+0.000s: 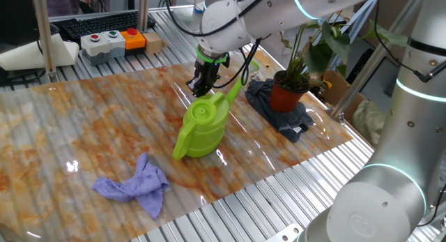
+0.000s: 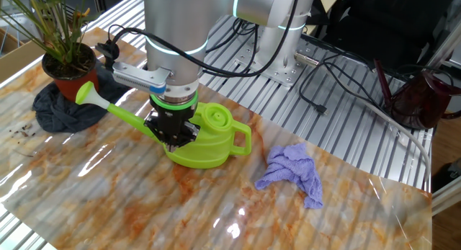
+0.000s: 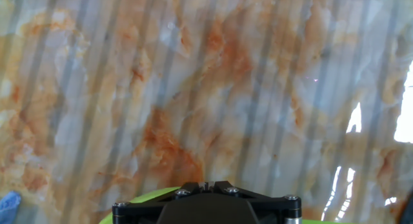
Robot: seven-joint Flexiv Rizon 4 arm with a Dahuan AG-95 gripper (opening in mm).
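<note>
A light green watering can [image 1: 204,123] stands upright on the marbled sheet, its long spout pointing toward the potted plant [image 1: 284,95]. Against its far side, by the root of the spout, is my black gripper [image 1: 196,88]. In exterior view 2 the gripper [image 2: 173,145] covers part of the can's body [image 2: 205,150], and the handle [image 2: 243,140] is free. Seen from the wrist, the fingertips [image 3: 222,185] meet, with nothing visible between them. A strip of the green can [image 3: 145,197] shows behind them. Whether the gripper presses on the can is hard to see.
A crumpled purple cloth [image 1: 139,186] lies on the sheet near the can's handle side. Under the plant pot is a dark grey cloth [image 1: 296,123]. Button boxes [image 1: 104,47] stand at the back left. The sheet's left part is clear.
</note>
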